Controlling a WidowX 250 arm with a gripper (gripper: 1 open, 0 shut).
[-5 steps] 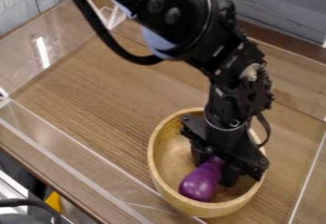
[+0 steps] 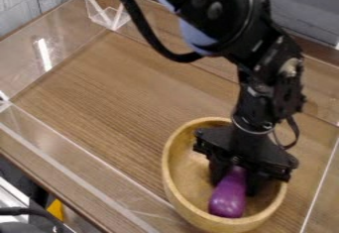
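Observation:
A tan wooden bowl [image 2: 185, 182] sits at the lower right of the table. In it lies a purple elongated object [image 2: 228, 199], like an eggplant. My black gripper [image 2: 235, 166] reaches down into the bowl from above, shut on the upper end of the purple object. The fingertips are dark and partly hidden.
The wooden table [image 2: 99, 103] is clear to the left and behind the bowl. A clear plastic edge runs along the left and front, with a dark cable at the lower left. A grey wall stands behind.
My gripper has shifted slightly right, and the purple object has moved right with it, standing more steeply. The bowl has shifted slightly.

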